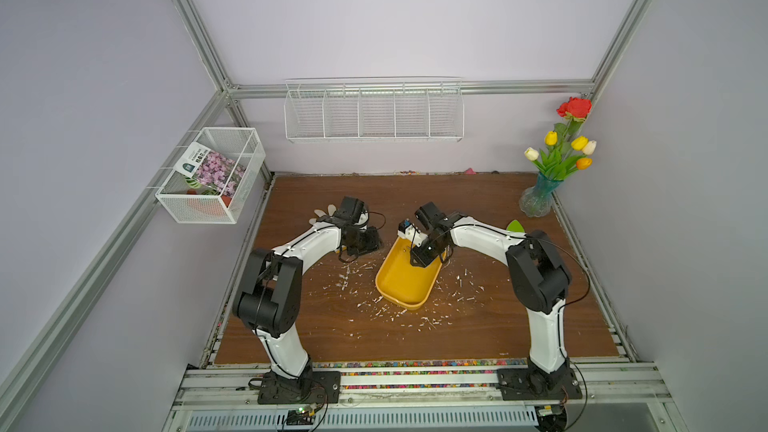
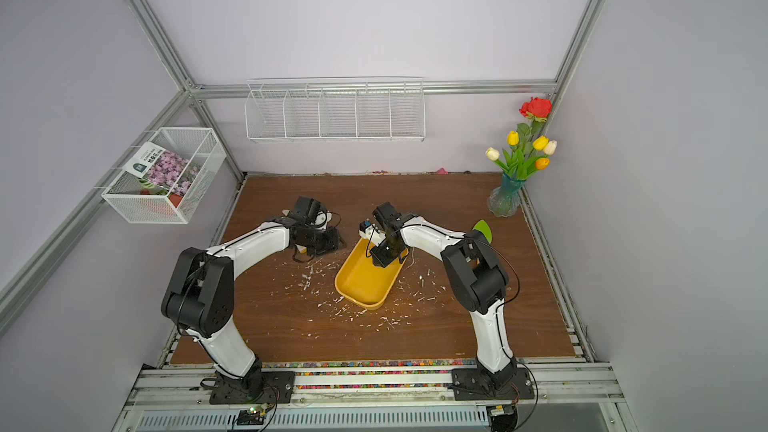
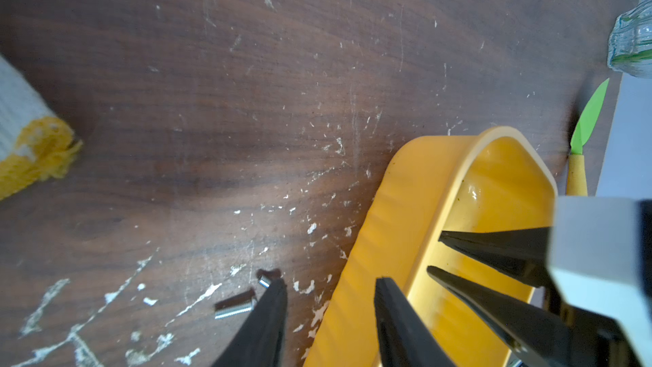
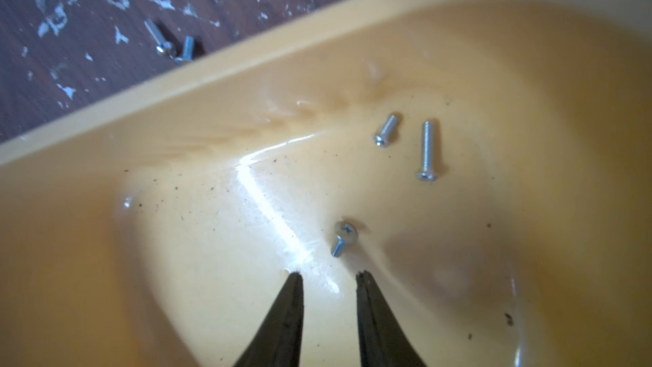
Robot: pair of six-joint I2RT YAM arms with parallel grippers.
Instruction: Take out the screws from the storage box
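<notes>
The yellow storage box [image 1: 404, 292] lies open on the table. Three silver screws show on its floor in the right wrist view: a short screw [image 4: 385, 132], a longer screw [image 4: 426, 149] and a round-headed screw [image 4: 345, 234]. My right gripper is inside the box area, open and empty, its fingertips just short of the round-headed screw in the picture. Two more screws lie outside on the wood beside the box wall, a screw [image 3: 234, 309] and a shorter screw [image 3: 265, 281]. My left gripper stands open there, left of the box, nothing between its fingers.
Pale scratches mark the brown table. A glove [image 3: 27, 139] lies behind the left arm. To the right are a green-bladed trowel [image 3: 588, 119] and a glass vase [image 1: 536, 198] of flowers. The table's front strip is lined with small multicoloured pieces.
</notes>
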